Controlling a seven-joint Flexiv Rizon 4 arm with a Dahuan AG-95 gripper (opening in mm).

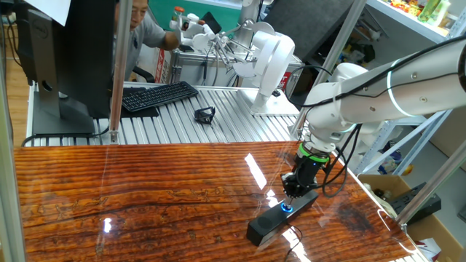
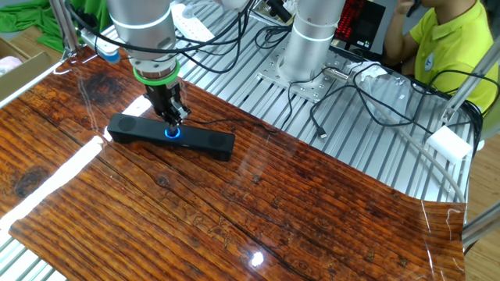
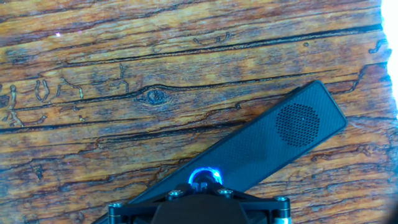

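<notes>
A long black speaker bar (image 1: 264, 223) lies on the glossy wooden tabletop, slanting across it in exterior view 1. A blue ring of light (image 2: 173, 133) glows round the knob at the middle of its top. My gripper points down at that ring, its fingertips close together there in the wrist view. Whether the knob is pinched between them is hidden by the fingers and the glare. One end of the bar, with a round speaker grille (image 3: 298, 124), shows clear of the gripper; the other end runs out of the wrist view underneath it.
A thin black cable (image 2: 234, 121) runs from behind the bar towards the metal slatted table. Most of the wooden top (image 1: 131, 196) is bare. A keyboard (image 1: 159, 96), a monitor (image 1: 73, 58) and a white fan-like device (image 1: 274, 62) stand beyond its far edge.
</notes>
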